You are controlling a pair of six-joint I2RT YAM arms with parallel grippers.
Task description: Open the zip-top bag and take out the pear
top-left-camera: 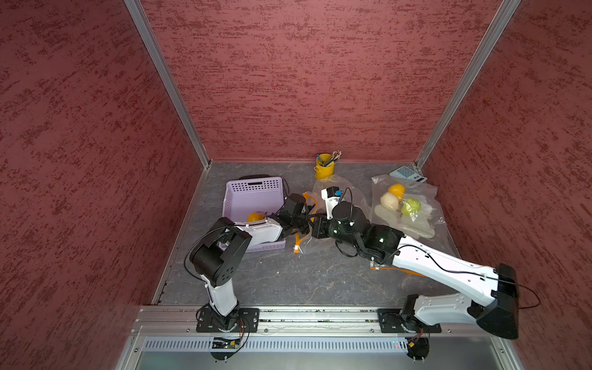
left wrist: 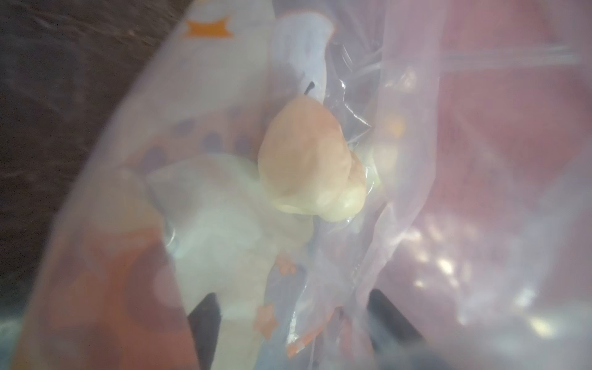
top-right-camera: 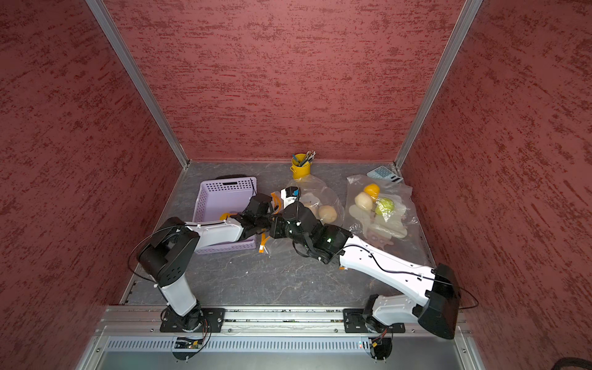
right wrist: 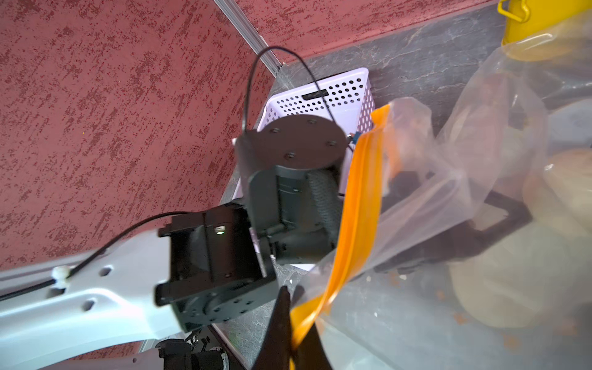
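The middle zip top bag, clear with an orange zipper, stands partly upright between my grippers. My right gripper is shut on the zipper edge, seen at the bottom of the right wrist view. My left gripper reaches into the bag, its dark fingertips apart behind plastic in the left wrist view. A pale pinkish-cream fruit, apparently the pear with a short stem, lies ahead of them, not between them. Rounded pale items show through the bag in the top right view.
A lilac basket holding an orange item stands at left. A yellow cup of tools is at the back. Another bag with fruit lies at right, a calculator behind it. The front table is clear.
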